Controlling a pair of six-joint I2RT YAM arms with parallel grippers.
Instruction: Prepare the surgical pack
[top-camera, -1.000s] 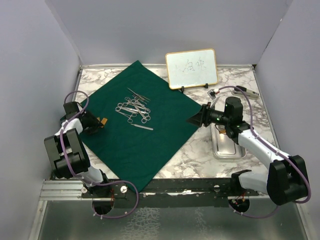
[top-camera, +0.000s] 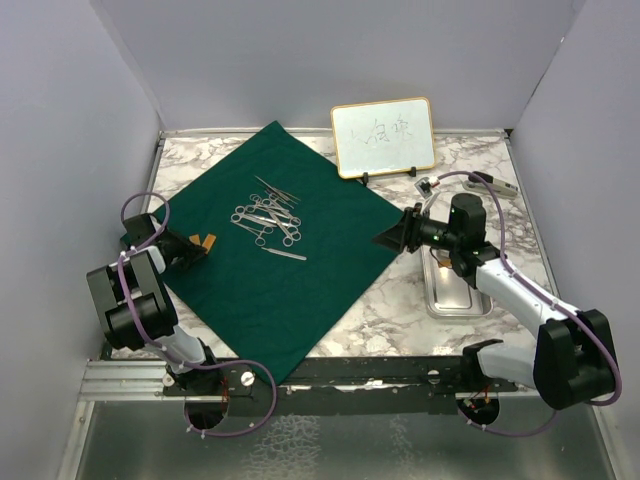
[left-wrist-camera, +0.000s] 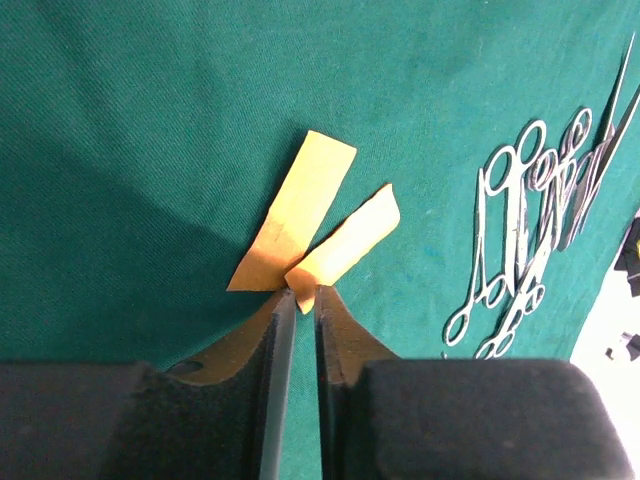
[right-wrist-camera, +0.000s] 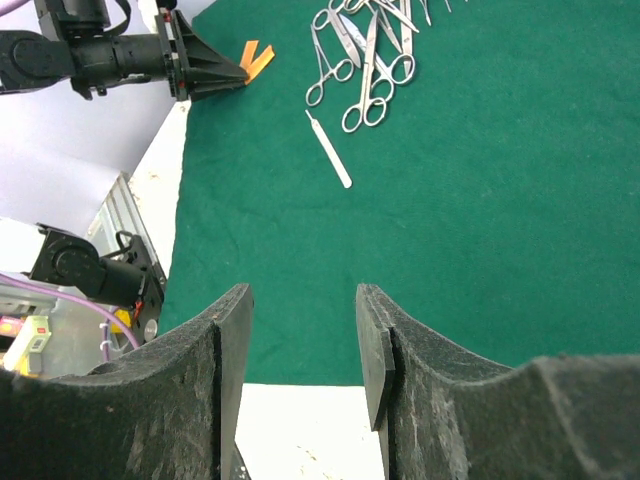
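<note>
Two orange strips (left-wrist-camera: 290, 215) lie on the green cloth (top-camera: 300, 320) at the left. My left gripper is down at their lower ends, fingertips slightly apart at the tip of the nearer strip; whether they grip it is unclear. Scissors and clamps (top-camera: 270, 215) lie in a pile mid-cloth, with forceps (top-camera: 280, 192) above and a scalpel handle (top-camera: 283, 253) below. My right gripper hangs over the cloth's right edge, open and empty.
A metal tray (top-camera: 458, 300) is under my right arm. A whiteboard (top-camera: 383, 137) stands at the back, and a grey device (top-camera: 490, 185) lies at the back right. The lower cloth is clear.
The left gripper's fingertips have shifted slightly toward the back and down, uncovering a little more of the orange strips. The right arm has not moved.
</note>
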